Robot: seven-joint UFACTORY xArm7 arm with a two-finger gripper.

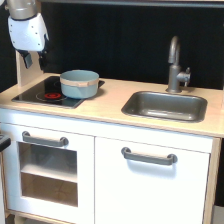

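At the upper left my white arm hangs down, with the dark gripper (34, 60) at its lower end. The gripper is small and dark against the light wooden panel, and it is open, with its two fingers apart. It is above and to the left of a blue-grey pot (80, 86), apart from it. The pot stands upright at the right side of the black stovetop (30, 97), where a red-lit burner ring (50, 96) shows to the left of the pot.
A toy kitchen's wooden counter (108, 104) carries a metal sink (165, 106) and a dark grey faucet (175, 70) on the right. Below are white doors with grey handles (150, 156); the left one has a window (48, 174). Bare counter lies between pot and sink.
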